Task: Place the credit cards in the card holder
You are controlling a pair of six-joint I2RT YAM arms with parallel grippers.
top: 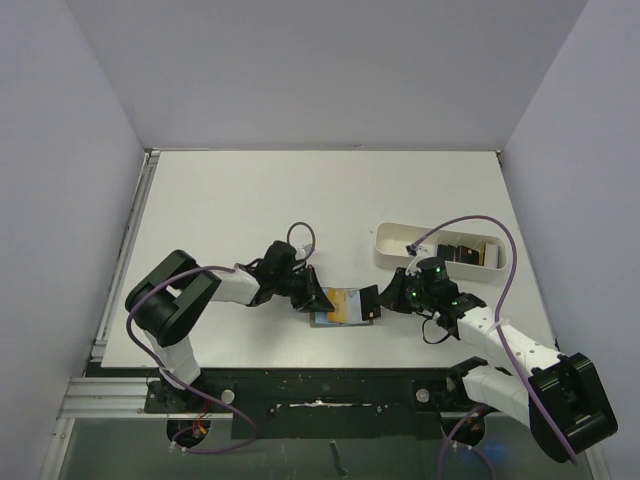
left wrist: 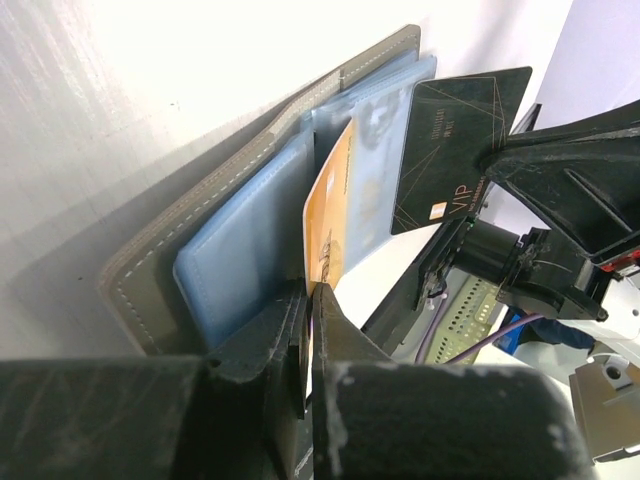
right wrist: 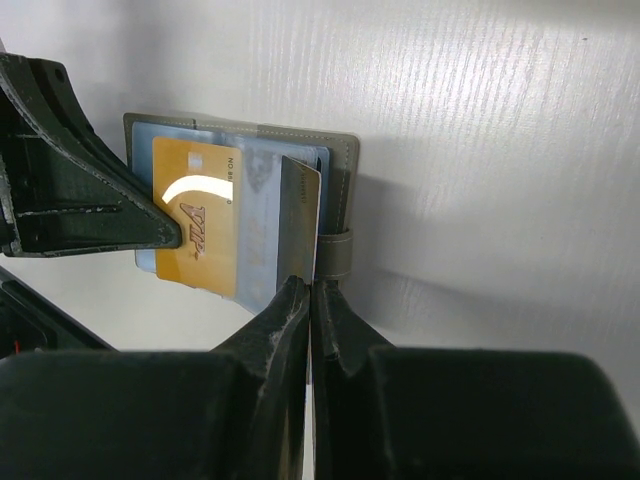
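The card holder (top: 330,319) lies on the table between my grippers, with light blue sleeves (left wrist: 235,235). An orange VIP card (right wrist: 195,230) rests in it, and my left gripper is shut at that card's edge; whether it pinches the card is hard to tell. A black VIP card (left wrist: 450,140) is at the holder's right side, its near edge at the shut fingertips of my right gripper; it looks held between them.
A white box (top: 390,240) with cards and a pale block stands behind the right arm. The table's middle back and left are clear.
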